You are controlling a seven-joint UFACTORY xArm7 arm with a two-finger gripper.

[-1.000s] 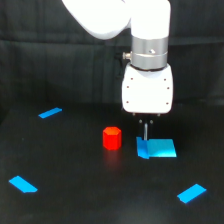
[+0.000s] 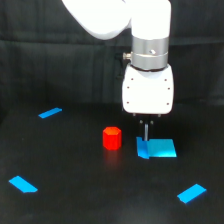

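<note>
A white arm reaches down from the top of the camera view, and its gripper (image 2: 146,132) points straight down. Just below the fingertips lies a flat light-blue piece (image 2: 164,148), with a darker blue part (image 2: 142,148) at its left side. The fingers look small and close together; whether they touch the blue piece or have anything between them is too small to tell. To the left of the gripper, and apart from it, a red six-sided block (image 2: 112,138) rests on the black surface.
Blue strips lie flat on the black table: one at the back left (image 2: 50,113), one at the front left (image 2: 22,184) and one at the front right (image 2: 191,193). Dark curtain hangs behind. The table's front middle is clear.
The arm and its hand sit very slightly lower than a second ago. The red block, the blue piece and the strips have not visibly moved.
</note>
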